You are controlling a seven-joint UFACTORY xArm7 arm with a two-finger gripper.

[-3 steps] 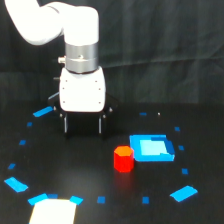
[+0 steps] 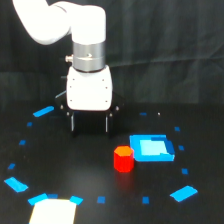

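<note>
My gripper hangs from the white arm at the upper left, pointing down over the dark surface. Its two thin dark fingers stand well apart and hold nothing, so it is open. A red block with a six-sided outline sits lower down and to the right of the fingers, clear of them. Just beyond that block, to its right, lies a blue square with a pale blue patch in its middle. Whether the block touches the square's edge I cannot tell.
A cream square lies at the front left edge. Blue tape strips and several small blue marks dot the dark table. A dark curtain hangs behind. Much of the table's middle is bare.
The arm and open gripper have shifted a little to the right. The red block and the blue square stay where they were.
</note>
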